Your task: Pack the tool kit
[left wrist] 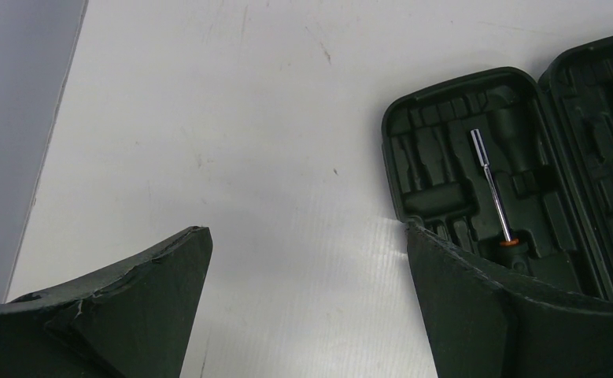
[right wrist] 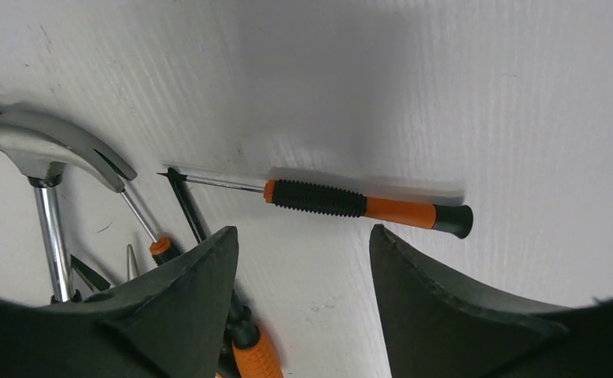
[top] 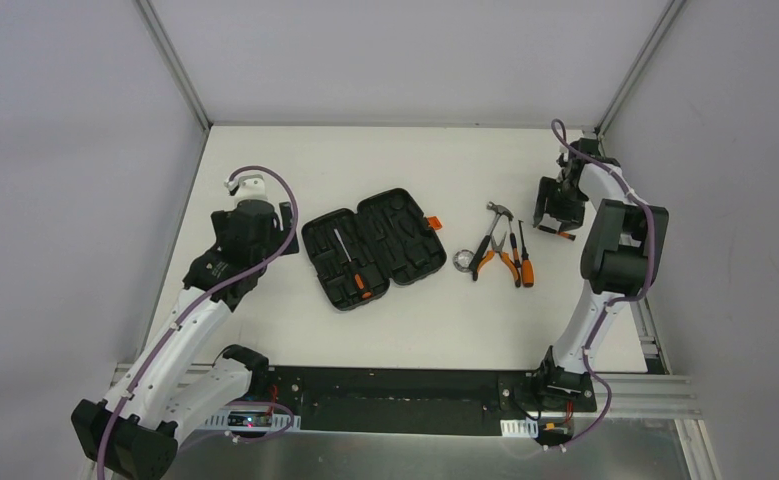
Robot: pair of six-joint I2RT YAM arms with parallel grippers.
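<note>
An open black tool case (top: 405,260) holds an orange-handled screwdriver (top: 359,284) in its left half. My left gripper stands open and empty left of the case. My right gripper is open above a small orange-and-black screwdriver (right wrist: 401,211) lying across the space ahead of its fingers. Left of that lie a hammer (right wrist: 51,142), pliers (top: 508,268), a larger orange screwdriver (top: 527,272), another thin screwdriver and a round ring-like item (top: 463,260), probably tape, all on the table.
The white table (top: 385,330) is clear at the back, the front and around the case. Walls border it at the sides and back.
</note>
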